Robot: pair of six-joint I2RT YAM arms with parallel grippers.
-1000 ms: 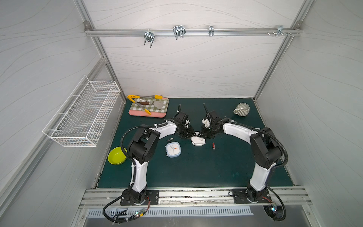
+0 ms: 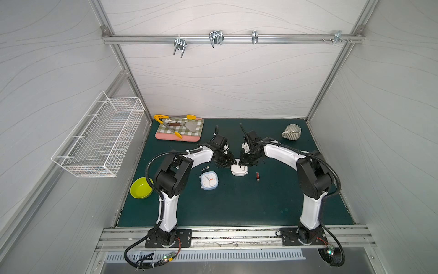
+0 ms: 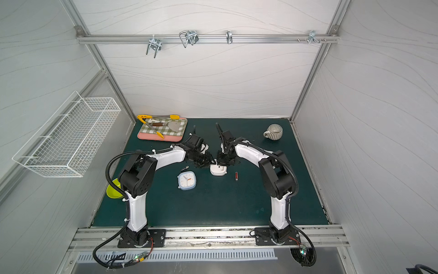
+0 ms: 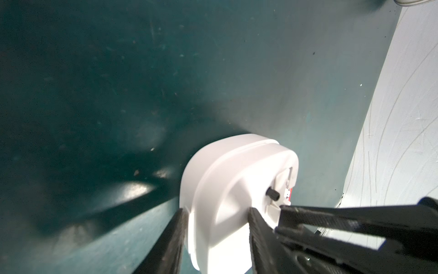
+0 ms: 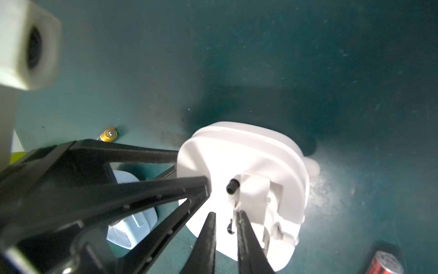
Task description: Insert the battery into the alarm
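Observation:
The white alarm (image 2: 239, 170) lies back side up mid-table. My left gripper is shut on its rim. Over its back, in the right wrist view, hangs my right gripper, slightly open with a narrow gap and no battery visible between its fingertips. Two black knobs and a recessed battery compartment (image 5: 257, 201) show on the alarm's back; no battery is seen in it. A red battery (image 2: 257, 176) rests on the table to the alarm's right. Another battery (image 5: 108, 134), with a yellow end, lies on its left.
A light-blue clock (image 2: 209, 180) sits front-left of the alarm. A green bowl (image 2: 141, 188), a pink tray (image 2: 177, 137) with utensils and a ribbed cup (image 2: 292, 132) stand farther out. The table's front middle is clear.
My right arm has shifted slightly to the left over the alarm, its gripper staying close to the alarm's back. The left arm, the alarm and both batteries look unmoved.

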